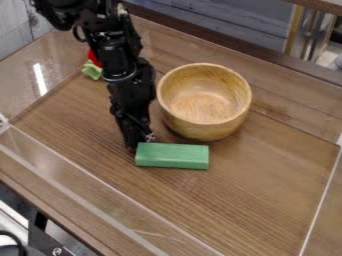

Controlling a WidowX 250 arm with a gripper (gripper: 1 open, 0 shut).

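Note:
My black arm reaches down from the top left to the table, its gripper (142,140) low beside the left end of a green block (174,156), close to or touching it. The gripper looks shut, though its tips are dark and hard to make out. A tan wooden bowl (203,100) sits just right of the arm, behind the block.
Small red and green items (91,70) lie at the back left, partly behind the arm. The wooden table (261,200) is clear at the front and right. A ledge runs along the top right.

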